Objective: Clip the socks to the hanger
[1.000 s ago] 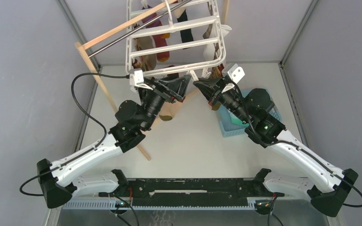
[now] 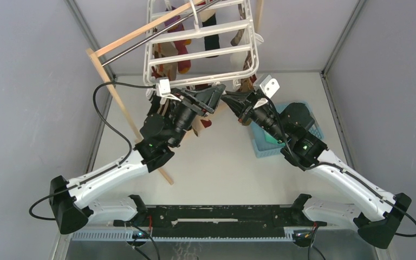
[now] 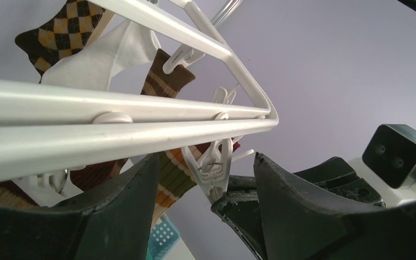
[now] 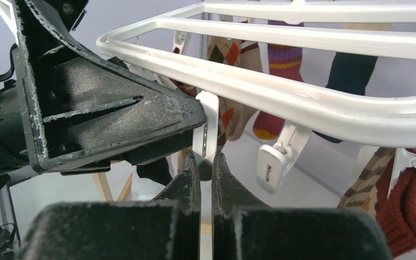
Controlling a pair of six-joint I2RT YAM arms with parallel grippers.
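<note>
The white hanger hangs with socks clipped beneath, among them a striped sock and a red sock. My left gripper stands part open at the front rail, its fingers either side of a white clip, further off. My right gripper is shut on that clip under the front rail. In the right wrist view the left gripper's black body reaches up against the clip. A second, empty clip hangs to the right of it.
A blue basket stands under the right arm. A wooden stand holds the hanger on the left. The white floor in front is clear.
My left gripper has moved slightly right, toward the clip and my right gripper. The right arm has stayed nearly still.
</note>
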